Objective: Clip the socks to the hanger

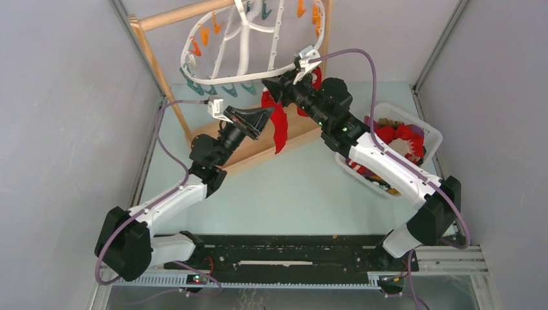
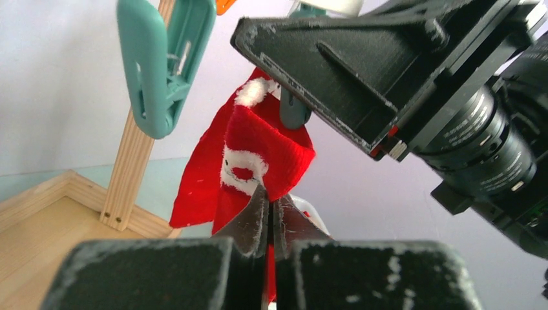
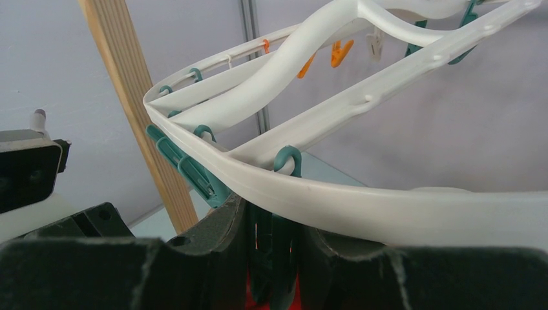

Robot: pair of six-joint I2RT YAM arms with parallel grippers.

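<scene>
A red sock (image 1: pixel 279 126) with white markings hangs beneath the front rim of the white hanger (image 1: pixel 240 78). My right gripper is shut on a teal clip (image 3: pixel 287 158) at that rim. In the left wrist view the upper part of the sock (image 2: pixel 249 152) meets that clip's lower end (image 2: pixel 295 111); how far the cloth sits inside its fingers is hidden. My left gripper is shut at the near side of the sock, where a fold of red cloth draws to its fingertips and more red shows between the fingers below.
Another red sock (image 1: pixel 316 78) hangs behind the right arm. Free teal clips (image 1: pixel 229 90) line the rim to the left, orange clips (image 1: pixel 195 46) further back. A white basket (image 1: pixel 434 133) of socks stands at the right. The front table is clear.
</scene>
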